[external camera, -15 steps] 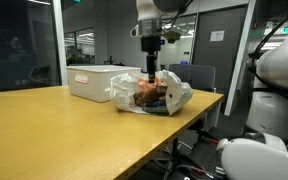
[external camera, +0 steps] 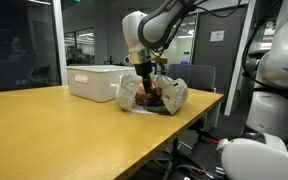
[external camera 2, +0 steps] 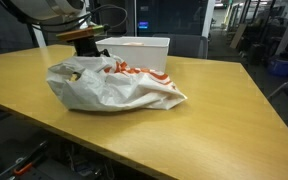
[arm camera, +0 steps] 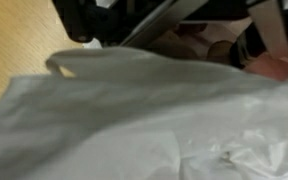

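On the table stands a crumpled white plastic bag point(external camera 2: 119, 88), its mouth gaping toward exterior view 1. Brownish and orange-pink items point(external camera: 152, 93) show inside that mouth; what they are is unclear. My gripper point(external camera: 151, 75) points down at the bag's opening, its tips at or just inside it. In exterior view 2 the bag hides most of the fingers. The wrist view is largely filled by the bag's pale film point(arm camera: 114, 115), with the fingers point(arm camera: 269, 25) partly seen above it. The fingers are open, and nothing is seen held.
Behind the bag sits a white box point(external camera: 96, 83) on the table. The wooden table point(external camera: 54, 125) is bare across its wide part away from the arm. Chairs stand beyond the far edge.
In exterior view 1 my gripper has moved down and left over the bag's mouth and tilted. The bag's top has shifted a little around it.
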